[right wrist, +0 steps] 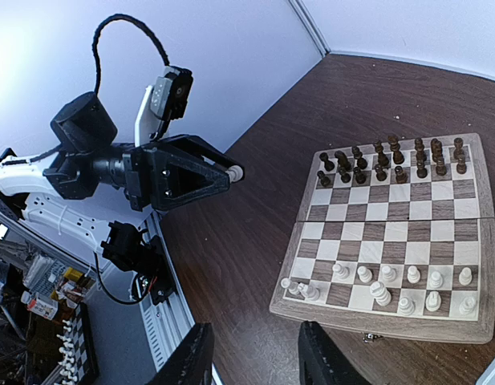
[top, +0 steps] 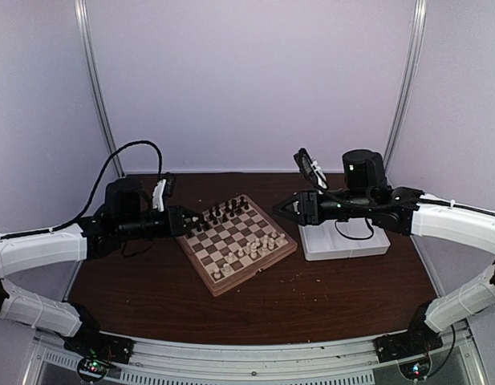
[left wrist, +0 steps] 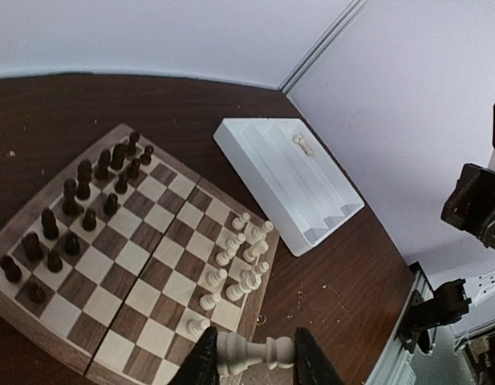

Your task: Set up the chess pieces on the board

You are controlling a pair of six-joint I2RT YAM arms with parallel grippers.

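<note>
The chessboard (top: 235, 241) stands mid-table with dark pieces (right wrist: 399, 172) along the far side and white pieces (right wrist: 382, 293) along the near side. Two white pieces at its near-left corner are standing. My left gripper (top: 192, 221) is above the board's left part, shut on a white chess piece (left wrist: 235, 353) held sideways. My right gripper (top: 284, 207) hangs above the board's right side, fingers apart with nothing between them (right wrist: 255, 345).
A white compartmented tray (left wrist: 271, 184) sits right of the board, with a small pale item or items in one slot. Bare dark table (top: 335, 297) surrounds the board in front and at left.
</note>
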